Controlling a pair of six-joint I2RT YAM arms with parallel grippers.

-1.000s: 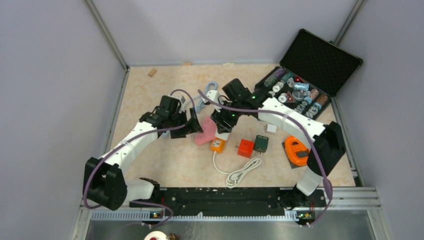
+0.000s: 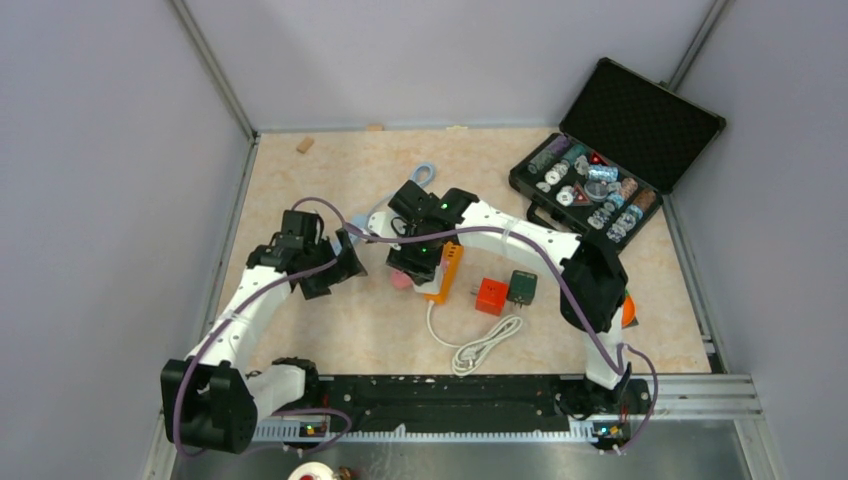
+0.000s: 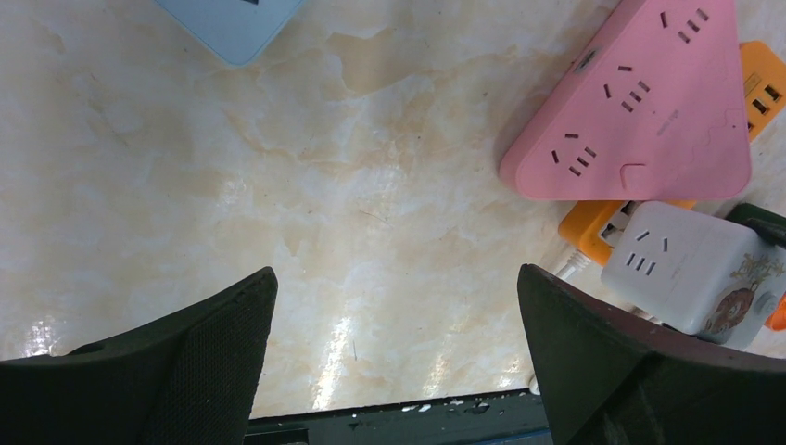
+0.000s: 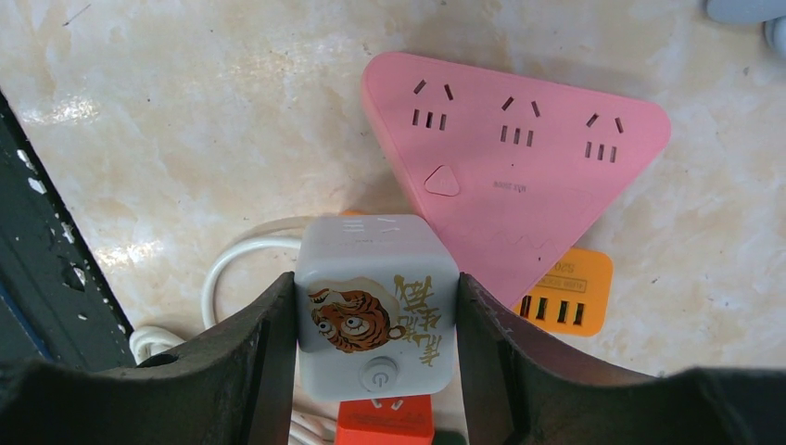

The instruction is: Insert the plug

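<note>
A white cube plug with a tiger picture point(image 4: 371, 324) sits between the fingers of my right gripper, just beside the pink triangular power strip point(image 4: 519, 176), above an orange power strip point(image 4: 584, 287). In the left wrist view the pink strip point(image 3: 640, 111) shows at upper right, with the white plug point(image 3: 677, 269) below it. My left gripper stands open over bare table to the left, nothing between its fingers.
Red point(image 2: 491, 296) and dark green point(image 2: 521, 288) adapters lie right of the orange strip. A coiled white cable point(image 2: 486, 345) lies near the front edge. An open case of chips point(image 2: 590, 190) stands at the back right. The table's left side is mostly clear.
Both arms have moved left since about a second ago, the right one with the white plug, coming down over the pink strip's area; the left gripper has withdrawn from the pink strip.
</note>
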